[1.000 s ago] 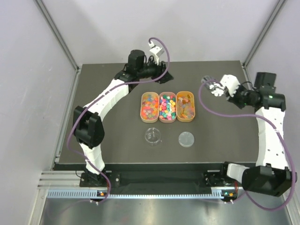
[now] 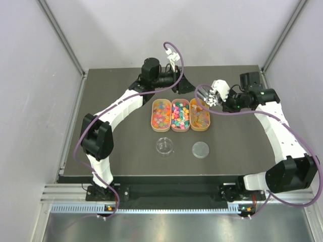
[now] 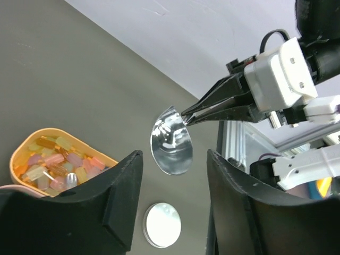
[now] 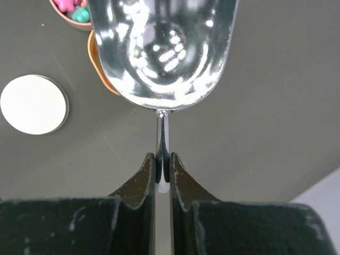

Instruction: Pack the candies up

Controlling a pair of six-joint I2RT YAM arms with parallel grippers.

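Note:
A shiny metal scoop (image 4: 164, 53) hangs in the air, its handle (image 4: 163, 138) pinched by my right gripper, which is shut on it. In the left wrist view the scoop (image 3: 172, 141) is seen between and beyond the spread fingers of my left gripper, apart from them. That left gripper (image 2: 187, 86) is open and empty, above the far end of the candy boxes. Candies fill three boxes: orange mixed ones (image 2: 161, 115), bright multicoloured ones (image 2: 180, 115) and pale ones in a yellow box (image 3: 61, 162). A clear jar (image 2: 164, 145) stands in front of them.
A round silver lid (image 2: 200, 149) lies right of the jar, in front of the yellow box. Bare grey table (image 2: 121, 156) spreads to the left and right.
My right gripper has travelled left with the scoop, from the table's right side to near the yellow box. My left gripper has shifted slightly right, so both are now close together.

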